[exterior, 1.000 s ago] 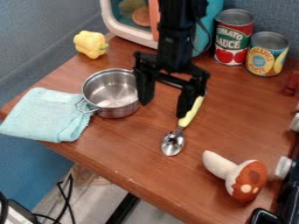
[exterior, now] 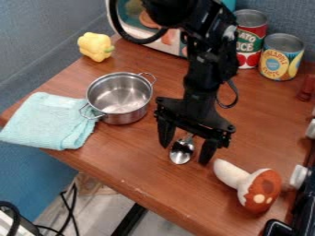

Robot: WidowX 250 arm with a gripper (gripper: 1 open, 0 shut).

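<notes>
My black gripper (exterior: 187,138) is low over the wooden table, open, its two fingers straddling a spoon (exterior: 181,152) whose metal bowl shows between and below them. The spoon's yellow handle is hidden behind the gripper. A steel pot (exterior: 120,99) stands to the left on the table, next to a folded light-blue cloth (exterior: 47,124). A toy mushroom (exterior: 259,188) lies to the right of the spoon.
A yellow toy (exterior: 95,45) is at the back left. Cans (exterior: 282,57) stand at the back right. A black appliance edge is at the right. The front middle of the table (exterior: 147,175) is clear.
My gripper has moved down and toward the front, onto the spoon, now covering the yellow handle that showed earlier. The other objects are unmoved.
</notes>
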